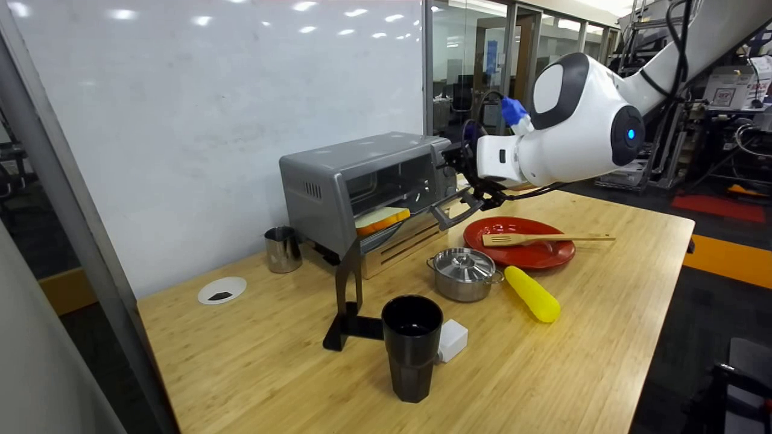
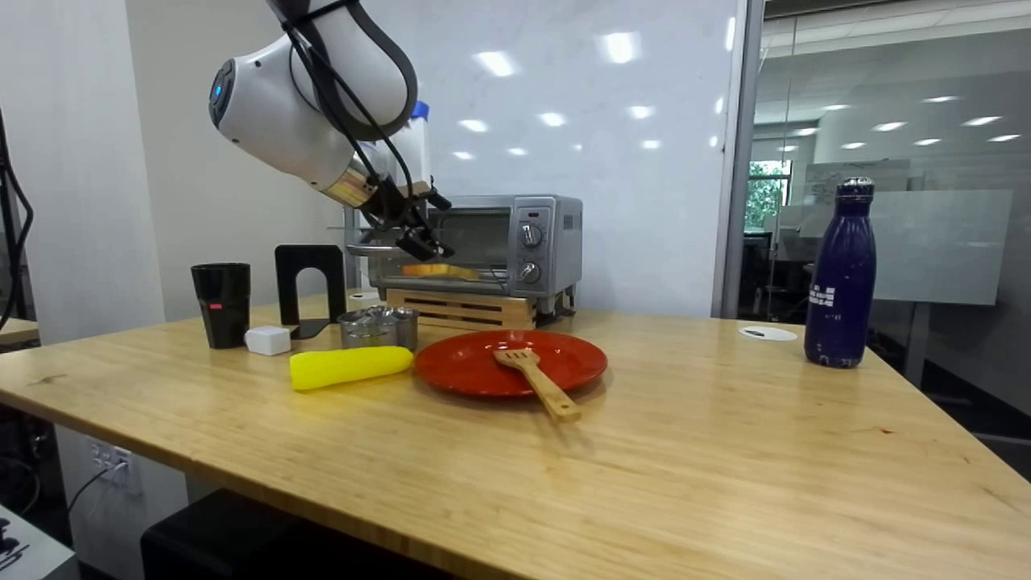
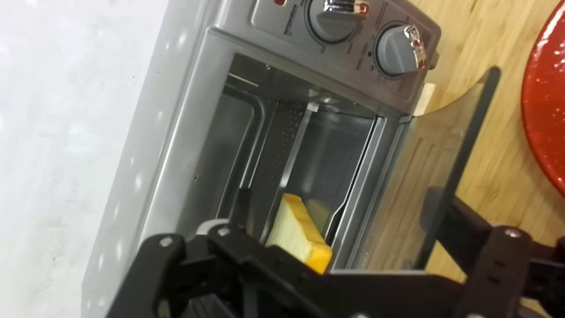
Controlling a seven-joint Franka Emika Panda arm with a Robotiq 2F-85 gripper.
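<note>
A grey toaster oven (image 1: pixel 318 184) stands on a slatted wooden block, its glass door (image 3: pixel 418 159) partly lowered. Inside lies a toy bread slice (image 3: pixel 294 230), also visible in exterior view 1 through the opening. At the oven's front, my gripper (image 2: pixel 444 228) is open, its fingers spread wide with nothing held between them. In the wrist view one finger (image 3: pixel 243 204) is over the oven opening. The other finger lies at the door's outer side, seen partly through the glass; whether it touches cannot be told. The door handle (image 1: pixel 457 212) sits just below the gripper in exterior view 1.
A lidded steel pot (image 1: pixel 464 275), a red plate (image 1: pixel 521 255) bearing a wooden fork (image 1: pixel 546 238) and a yellow object (image 1: pixel 532 293) stand before the oven. A black cup (image 1: pixel 412 347) is nearer. Right of the plate, exterior view 2 shows clear table and a blue bottle (image 2: pixel 841 280).
</note>
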